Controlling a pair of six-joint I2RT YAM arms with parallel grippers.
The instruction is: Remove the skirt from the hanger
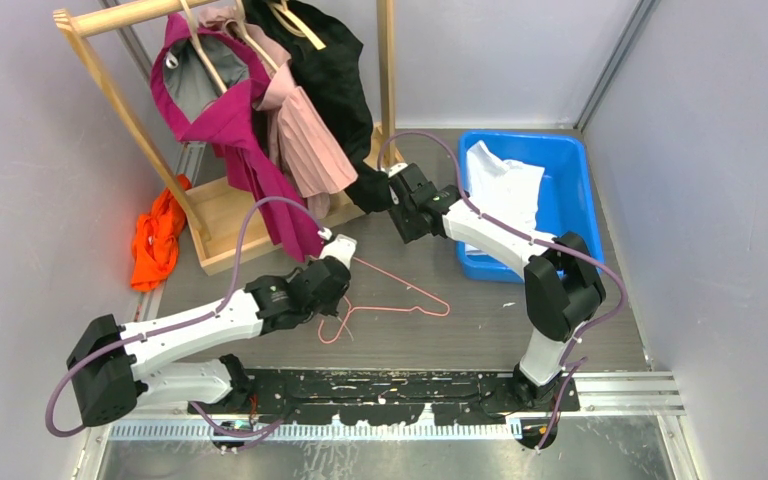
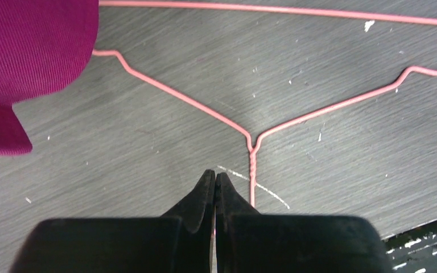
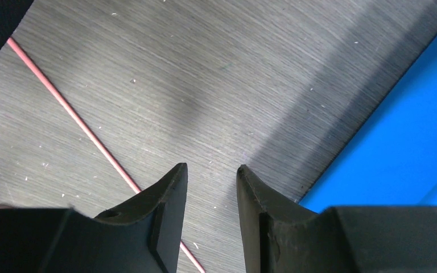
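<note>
A bare pink wire hanger lies flat on the floor, with no garment on it. In the left wrist view its twisted neck runs just right of my left gripper, whose fingertips meet with nothing between them; part of the hook is hidden behind the fingers. My right gripper is open and empty above the floor, between the hanger and the blue bin. A pink pleated skirt-like garment hangs on the rack. Crumpled white cloth lies in the bin; I cannot tell what it is.
The wooden rack also holds a magenta garment, whose hem hangs close to my left arm, and a black one. Orange cloth lies left of the rack. The blue bin stands at right. Floor in front of it is clear.
</note>
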